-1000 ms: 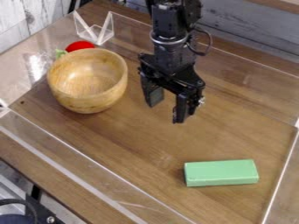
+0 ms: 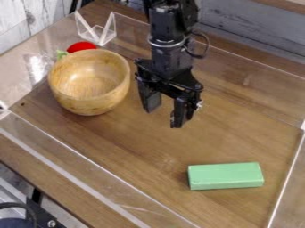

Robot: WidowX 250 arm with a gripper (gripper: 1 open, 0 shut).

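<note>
The black robot arm reaches down from the top middle of the view, its gripper (image 2: pixel 165 107) hanging open over the middle of the wooden table, to the right of a wooden bowl (image 2: pixel 89 82). Nothing shows between its fingers. A green rectangular block (image 2: pixel 226 175) lies at the lower right of the table.
A red object with green (image 2: pixel 80 49) sits behind the bowl at the upper left, near a white wire-like holder (image 2: pixel 98 30). The lower middle and right side of the table (image 2: pixel 143 165) are largely clear. The table's edges run along the left and right.
The gripper has shifted slightly to the left, toward the bowl. The bowl, the green block and the other objects have not moved.
</note>
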